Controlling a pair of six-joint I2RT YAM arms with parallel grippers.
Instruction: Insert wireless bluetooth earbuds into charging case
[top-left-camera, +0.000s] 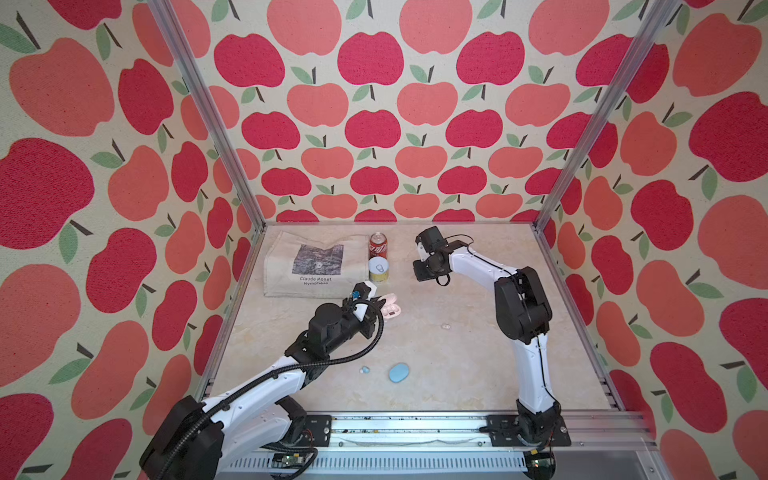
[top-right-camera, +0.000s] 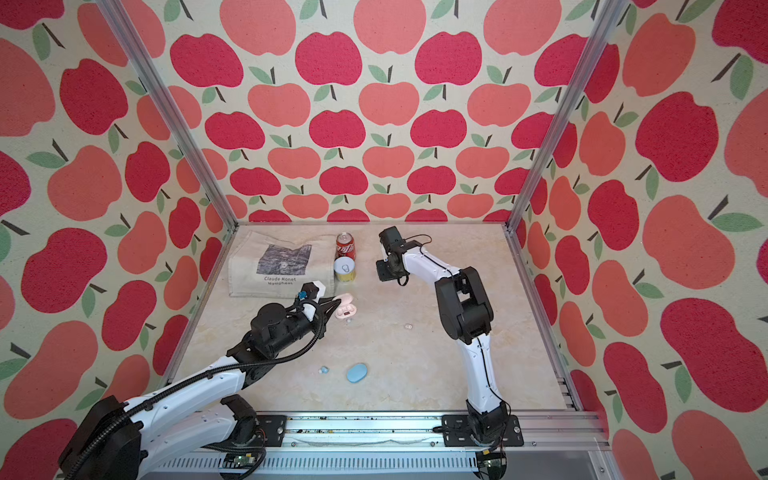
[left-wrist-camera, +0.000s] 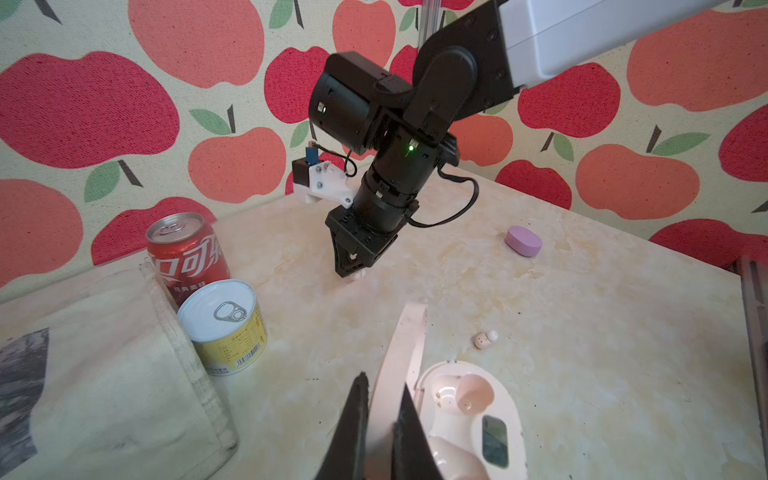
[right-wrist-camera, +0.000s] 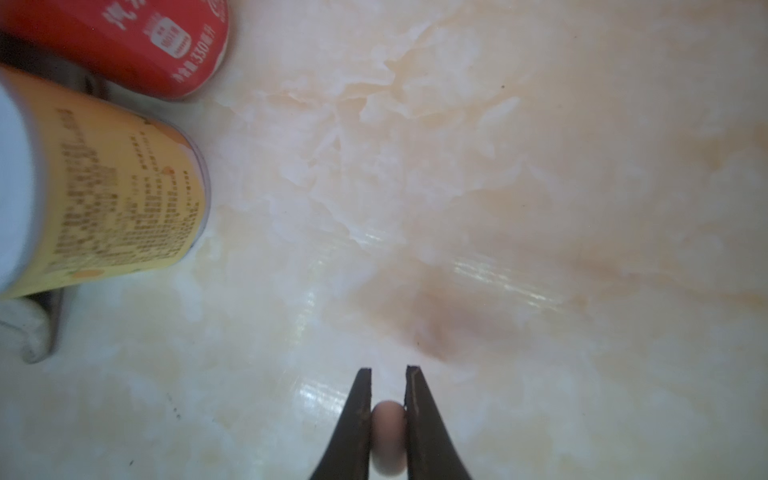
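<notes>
My left gripper is shut on the lid of the pink charging case (left-wrist-camera: 472, 424), held open with its wells facing up in the left wrist view. In the right wrist view, my right gripper has a small pink earbud (right-wrist-camera: 389, 438) between its fingers, above bare table beside the cans. A pink earbud (left-wrist-camera: 485, 340) lies on the table beyond the case.
A red cola can (top-left-camera: 377, 243) and a yellow tin (top-left-camera: 378, 269) stand at the back, beside a cloth bag (top-left-camera: 312, 264). A blue oval object (top-left-camera: 398, 372) lies near the front. The table's right side is clear except for a purple oval object.
</notes>
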